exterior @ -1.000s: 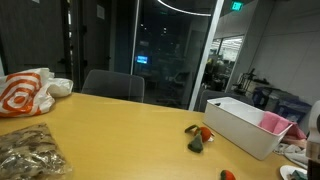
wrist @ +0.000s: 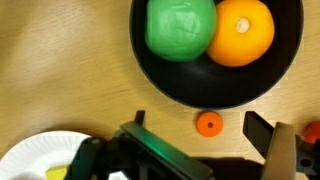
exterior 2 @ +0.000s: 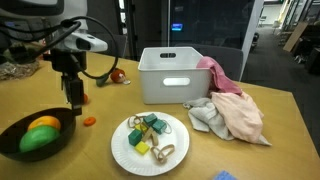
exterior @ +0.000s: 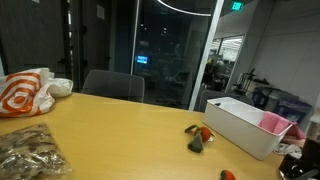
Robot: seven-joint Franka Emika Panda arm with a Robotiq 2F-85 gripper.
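Observation:
In the wrist view my gripper is open, its two fingers far apart. A small orange disc shows in the gap between them, lying on the table below. Just beyond is a black bowl with a green round item and an orange fruit inside. In exterior view 2 my gripper points down by the bowl's right rim, with the disc close to its right. A white plate bears several green and yellow pieces plus a brownish item.
A white bin stands behind the plate, with pink cloth over its side. Crumpled cloths lie at the right. Toy vegetables rest farther off. In exterior view 1, much of the table's middle is bare.
At the right edge of exterior view 1, the arm has shifted; dark gripper parts now show where a pale arm section was. The table objects look unmoved.

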